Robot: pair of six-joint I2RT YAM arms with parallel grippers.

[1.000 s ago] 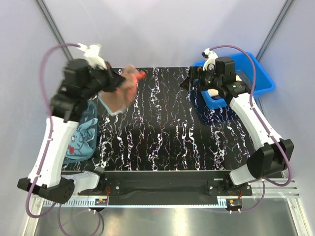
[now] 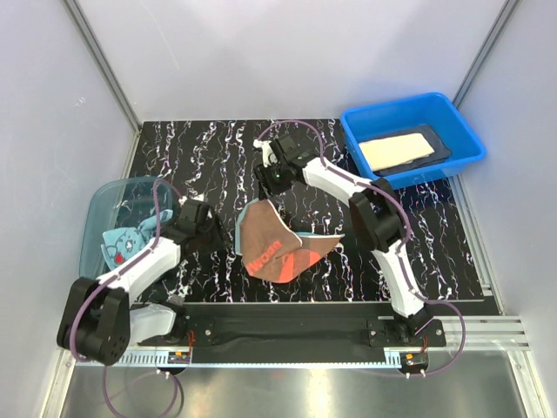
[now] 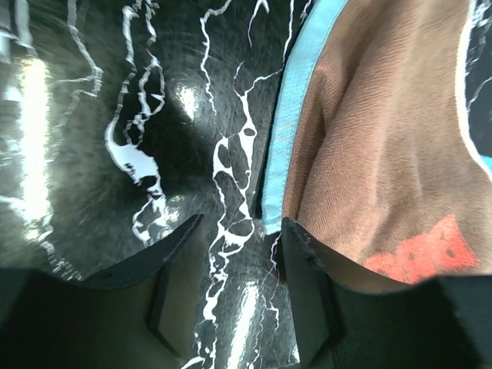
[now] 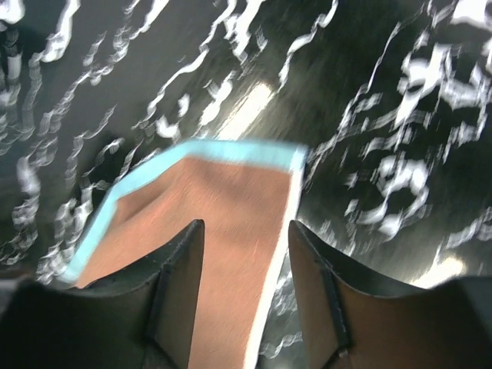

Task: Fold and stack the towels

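A brown towel (image 2: 265, 233) with orange-red lettering and light-blue edging lies crumpled on the dark marbled table, its orange part (image 2: 309, 255) spread toward the right. My left gripper (image 2: 224, 239) is part open just left of it. In the left wrist view, the towel's blue edge (image 3: 284, 127) ends close to the right finger (image 3: 304, 261), and bare table shows between the fingertips. My right gripper (image 2: 261, 190), part open too, is at the towel's far corner. The right wrist view shows brown cloth (image 4: 231, 200) and its white edge beneath the fingers; whether they touch cannot be told.
A clear bin (image 2: 90, 228) at the left holds a blue patterned towel (image 2: 129, 244). At the back right, a blue bin (image 2: 474, 150) contains a folded cream cloth (image 2: 396, 151) and a dark one. Bare table lies behind and right of the brown towel.
The towel, hanging from my left gripper about a second ago, now lies on the table. That gripper has come down and moved left. My right gripper moved left from the blue bin to the towel.
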